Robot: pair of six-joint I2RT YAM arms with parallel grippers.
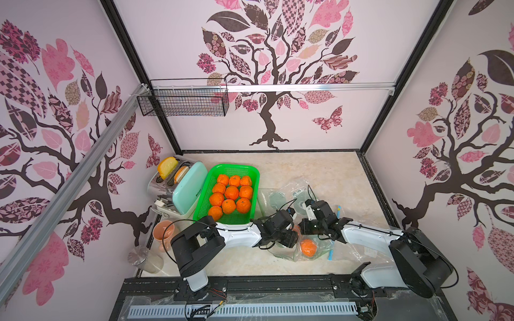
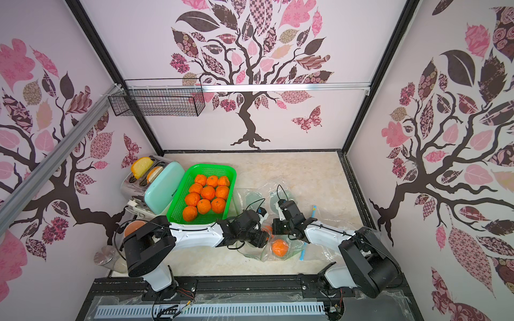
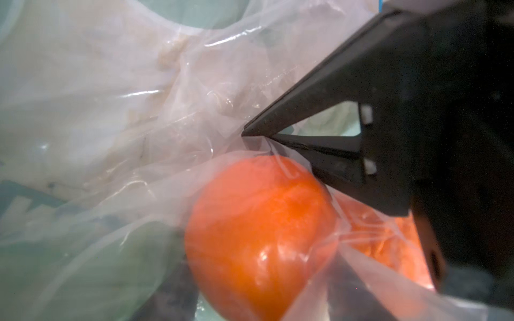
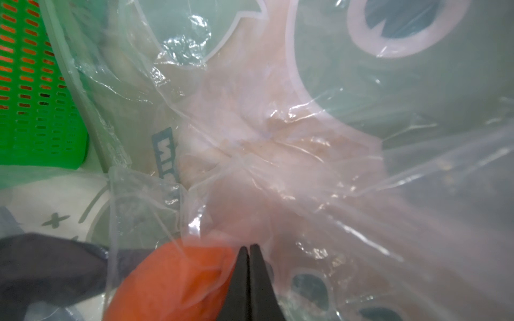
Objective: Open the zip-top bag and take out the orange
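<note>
A clear zip top bag (image 1: 321, 243) lies on the table with an orange (image 1: 308, 247) showing through it; another orange (image 3: 257, 230) sits under plastic between the fingers of my left gripper (image 1: 290, 236), which is part open, its fingertips dimly visible through the film. My right gripper (image 1: 303, 224) is shut at the bag beside that orange; in the left wrist view its tips (image 3: 251, 130) press at crumpled plastic above the fruit. Whether film is pinched between them is hard to tell.
A green basket (image 1: 256, 179) of oranges stands behind my left arm. A pastel container (image 1: 188, 188) and cups (image 1: 163, 231) are at the left. Other flat plastic bags (image 2: 337, 232) lie to the right. The back right table is clear.
</note>
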